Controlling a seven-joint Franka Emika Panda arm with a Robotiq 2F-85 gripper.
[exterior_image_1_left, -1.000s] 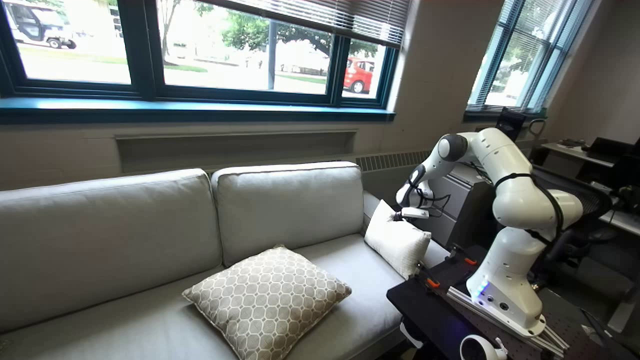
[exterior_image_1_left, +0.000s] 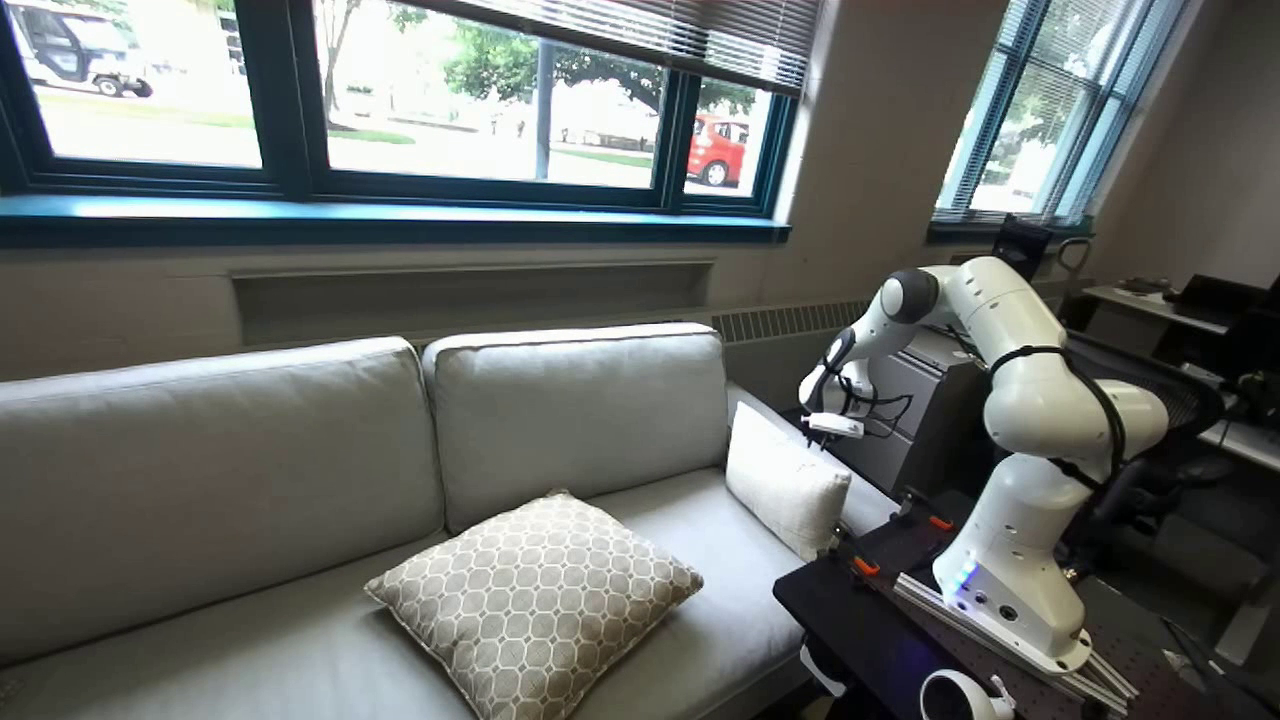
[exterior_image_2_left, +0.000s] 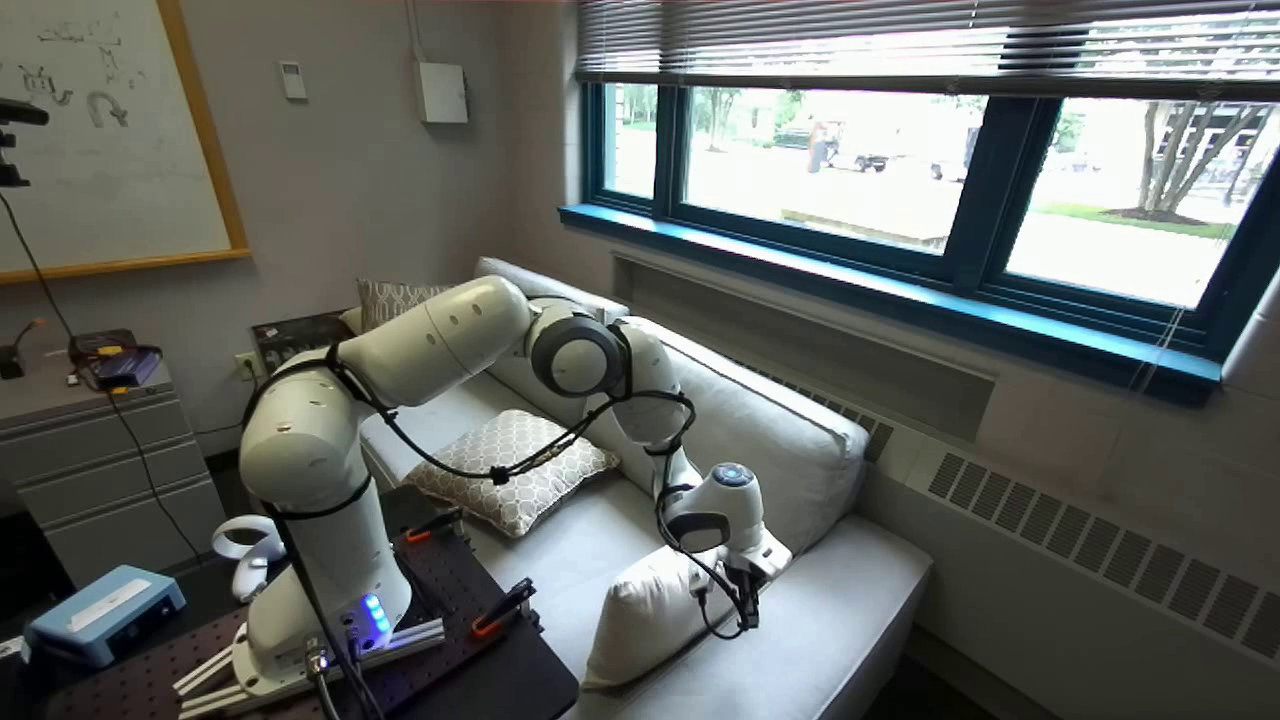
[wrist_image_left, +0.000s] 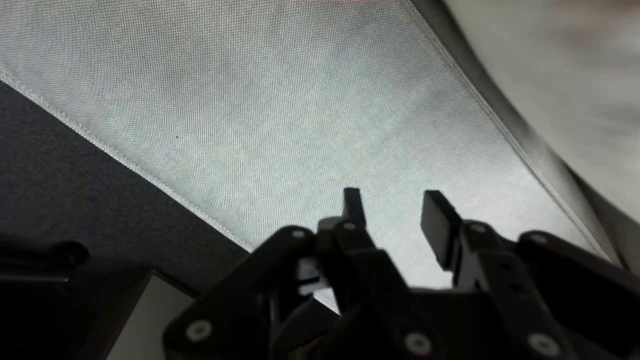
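Observation:
A white pillow (exterior_image_1_left: 782, 486) rests on the sofa seat, leaning at the end nearest the robot. Its near side also shows as a pale pillow (exterior_image_2_left: 642, 618) in exterior view 2, partly hidden behind the wrist and cable. My gripper points down over the grey sofa arm (wrist_image_left: 288, 108), beside the pillow. The fingers (wrist_image_left: 441, 225) stand apart with only sofa fabric visible beyond the gap. A blurred pale surface (wrist_image_left: 576, 78), apparently the pillow, fills the upper right of the wrist view, clear of the fingertips.
A patterned beige cushion (exterior_image_1_left: 540, 600) lies flat on the middle of the seat. The black table (exterior_image_1_left: 840, 612) carrying the arm's base adjoins the sofa, with orange-handled clamps (exterior_image_2_left: 504, 610) at its edge. Left of the patterned cushion, another patterned one stands at the sofa's other end.
The gripper was at the pillow's top edge a second ago. Now it sits slightly to the right of there, and the pillow has shifted left in exterior view 1, apart from the fingers.

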